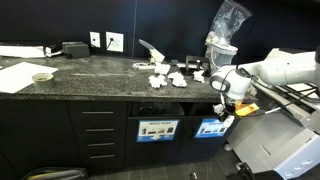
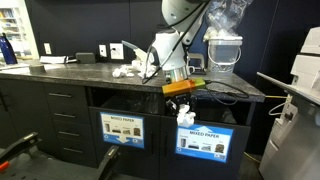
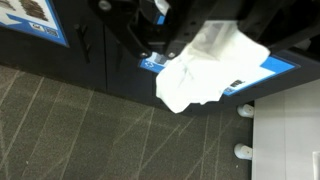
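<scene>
A crumpled white paper (image 3: 207, 72) fills the middle of the wrist view, and my gripper (image 2: 183, 106) is shut on it. In exterior view 2 the held paper (image 2: 185, 118) hangs low, around the upper edge of the right-hand bin with its blue "MIXED PAPER" label (image 2: 205, 141). Whether it is over the opening or in front of it, I cannot tell. The paper hides my fingertips in the wrist view. More crumpled papers (image 1: 177, 79) lie on the dark countertop (image 1: 100, 84).
A second bin, labelled alike (image 2: 122, 127), stands to the left. Dark drawers (image 1: 98, 133) are beyond it. A white cabinet (image 1: 275, 143) stands close on the right. A clear bag (image 1: 229, 20) rises behind the arm. The left countertop has open room.
</scene>
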